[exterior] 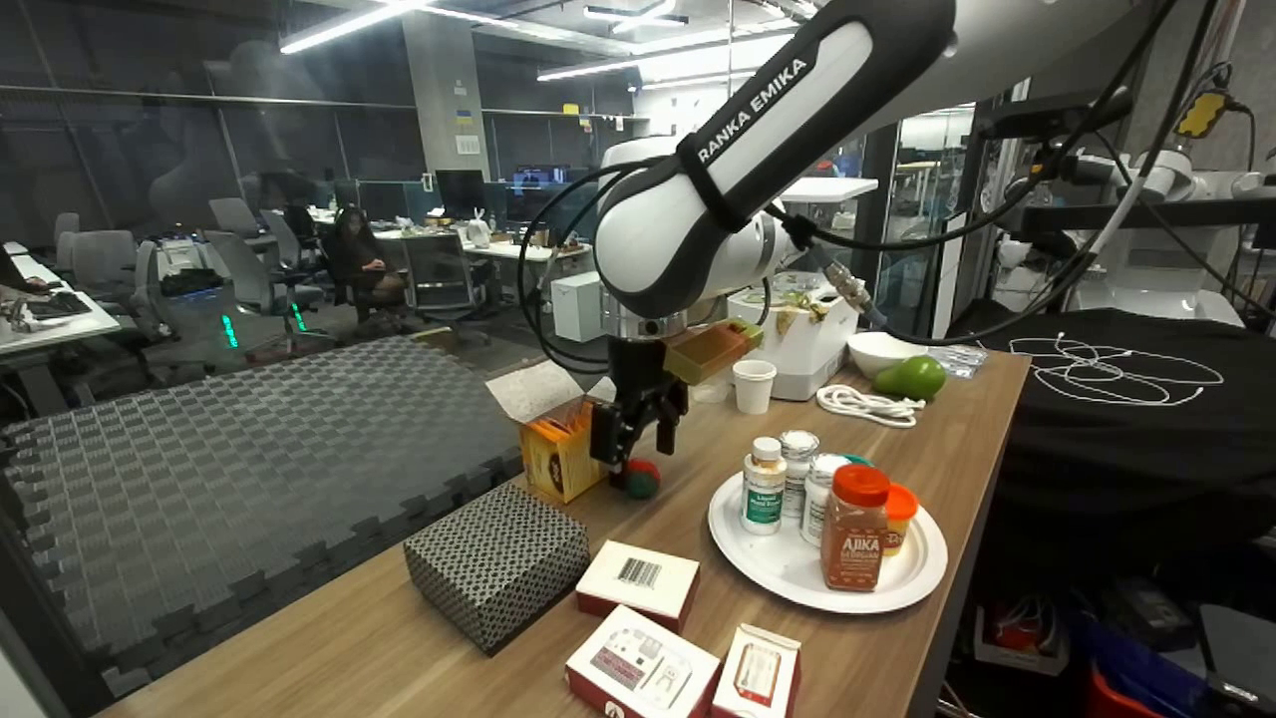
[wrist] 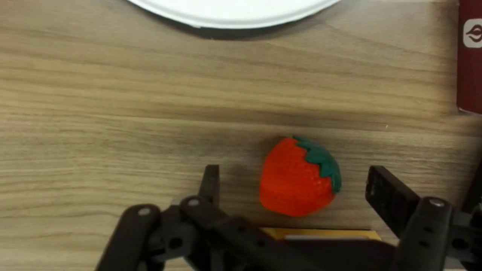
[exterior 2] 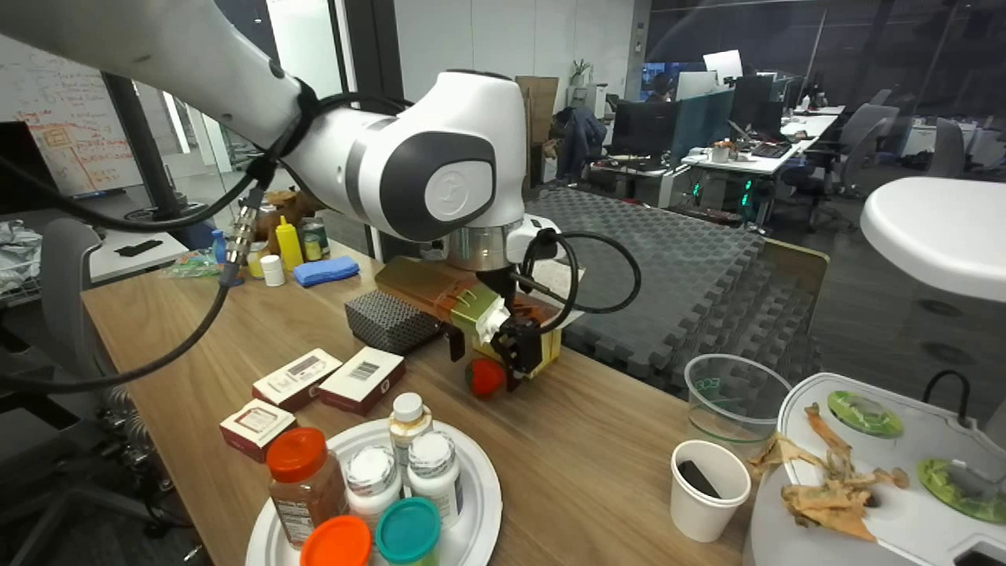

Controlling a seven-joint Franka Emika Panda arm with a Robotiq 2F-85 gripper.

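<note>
A red toy strawberry (wrist: pixel 293 180) with a green leafy cap lies on the wooden table, between the spread fingers of my gripper in the wrist view. Bare table shows on both sides of it, so neither finger appears to touch it. In exterior view 1 the gripper (exterior: pixel 640 443) hangs low over the strawberry (exterior: pixel 642 480), close to an open yellow box (exterior: pixel 557 465). From exterior view 2, the strawberry (exterior 2: pixel 486 376) shows just below the gripper (exterior 2: pixel 487 357). The fingers stand open and hold nothing.
A white plate (exterior: pixel 748 564) bears several bottles and jars. A black patterned box (exterior: pixel 496 562) and several red-and-white boxes (exterior: pixel 640 579) stand nearby. Toward the far end are a paper cup (exterior: pixel 754 385), a white cable (exterior: pixel 870 406) and a green pear-like object (exterior: pixel 912 378).
</note>
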